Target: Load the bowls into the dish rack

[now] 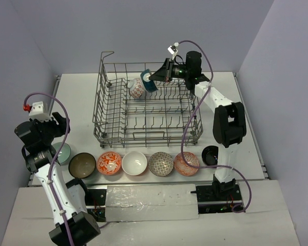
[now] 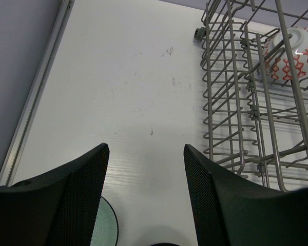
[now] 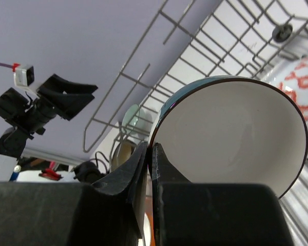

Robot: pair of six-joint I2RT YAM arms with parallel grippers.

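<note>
In the top view my right gripper (image 1: 155,76) is shut on a blue bowl (image 1: 149,86) with a white inside, held tilted over the back of the dish rack (image 1: 159,132), right beside a red-patterned bowl (image 1: 135,90) lying in it. The right wrist view shows the blue bowl's white interior (image 3: 231,133) and rim at the fingers. My left gripper (image 1: 62,123) is left of the rack, open with nothing between its fingers; its fingertips (image 2: 95,159) show over bare surface in the left wrist view.
Along the front stand several bowls: green (image 1: 63,154), brown (image 1: 82,165), orange (image 1: 109,163), white (image 1: 134,163), grey-patterned (image 1: 160,164), red-patterned (image 1: 186,163) and black (image 1: 210,154). Bare surface (image 1: 77,107) lies left of the rack.
</note>
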